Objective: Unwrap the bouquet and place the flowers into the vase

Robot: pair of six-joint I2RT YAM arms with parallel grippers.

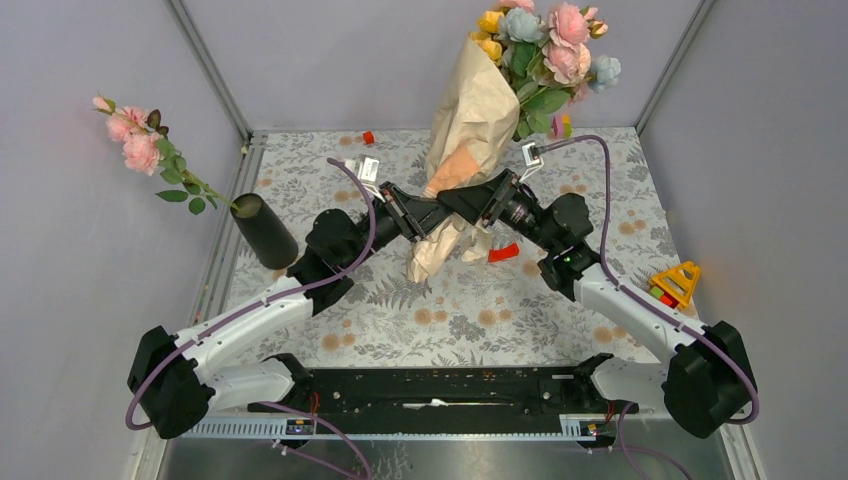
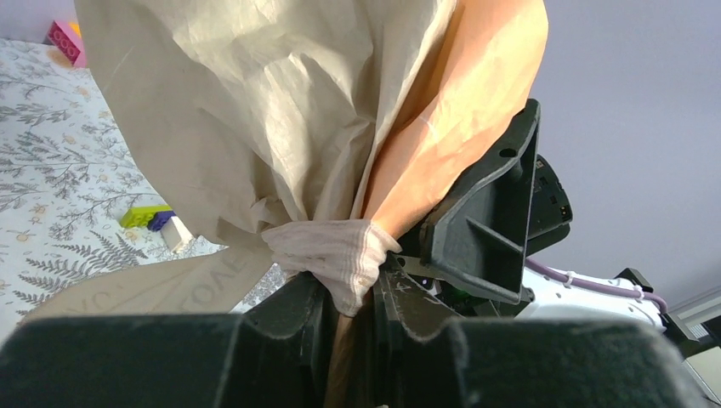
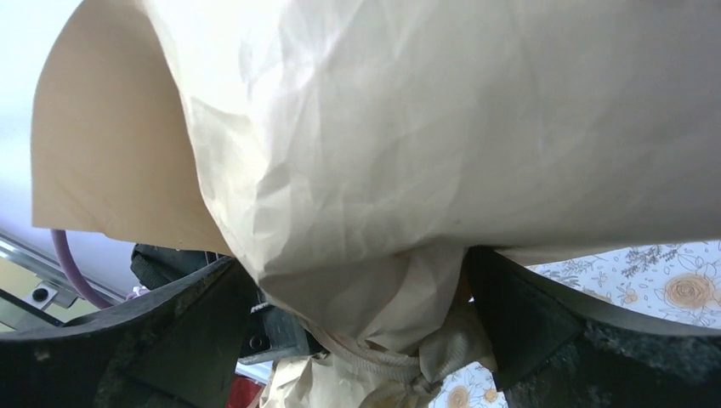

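A bouquet of pink, blue and yellow flowers (image 1: 545, 45) leans to the upper right in the top view, wrapped in tan paper (image 1: 470, 105). My left gripper is shut on the cloth ribbon (image 2: 332, 251) at the wrap's gathered neck. From the other side, my right gripper stands open, its fingers (image 3: 544, 323) spread around the same neck, paper filling most of the gap. The dark vase (image 1: 264, 232) stands at the left edge of the table, with one pink flower stem (image 1: 150, 150) inside it.
On the patterned table (image 1: 420, 345) lie a red block (image 1: 503, 253), a small red piece (image 1: 368, 137) and a yellow triangular toy (image 1: 677, 284). Walls stand on three sides. The front of the table is mostly clear.
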